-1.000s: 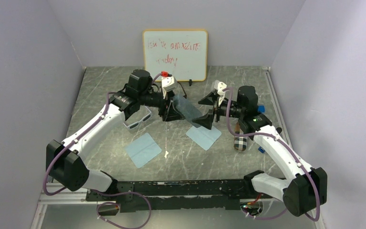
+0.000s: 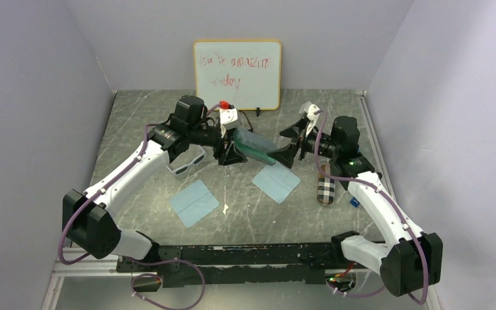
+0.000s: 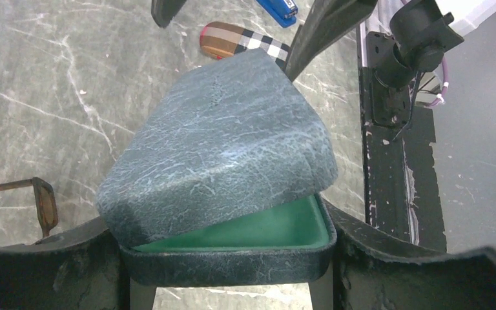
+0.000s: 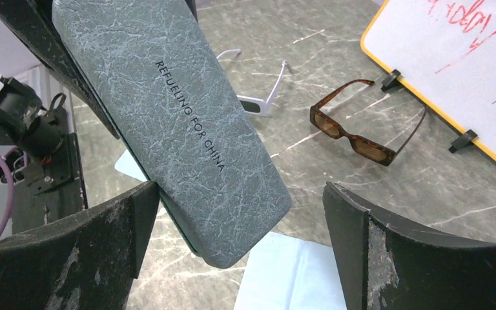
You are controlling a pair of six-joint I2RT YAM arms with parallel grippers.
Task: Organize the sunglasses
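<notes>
A grey glasses case (image 4: 174,116) with a green lining hangs in the air, its lid partly lifted; my left gripper is shut on its base. My right gripper is open, one finger close to the case's far end. Brown sunglasses (image 4: 361,143) lie by the whiteboard, largely hidden from above. White sunglasses (image 2: 186,166) lie left of centre, under the left arm.
Two blue cloths (image 2: 194,203) (image 2: 276,183) lie on the grey table (image 2: 142,110). A checked case (image 2: 325,188) and small blue items lie at right. A whiteboard (image 2: 237,71) stands at the back.
My right gripper has moved slightly right. The green inside of the case now shows in the top view, where it looked grey before. The left arm is nearly still.
</notes>
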